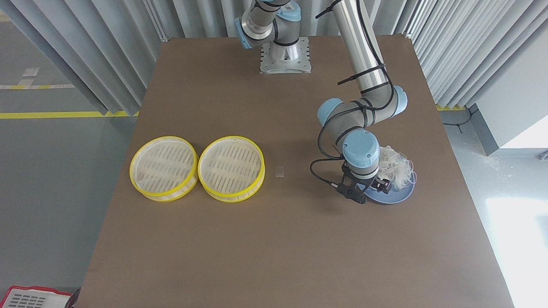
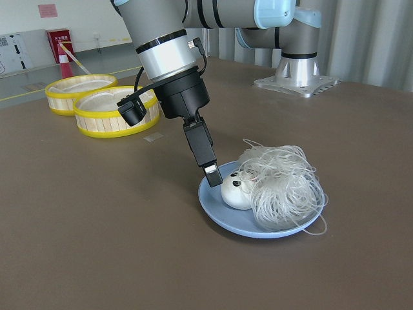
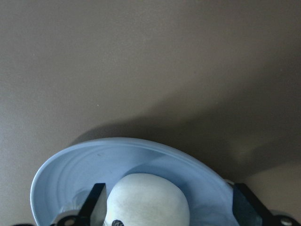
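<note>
A blue plate on the right of the table holds a white ball with dark spots and a heap of translucent white strands. My black gripper is low over the plate at the ball; in the front view it covers the ball. In the wrist view its fingers stand apart on either side of the ball, open, with space showing beside the ball.
Two round yellow-rimmed baskets stand side by side at left-centre. My arm is mounted at the back edge. The near part of the table is clear.
</note>
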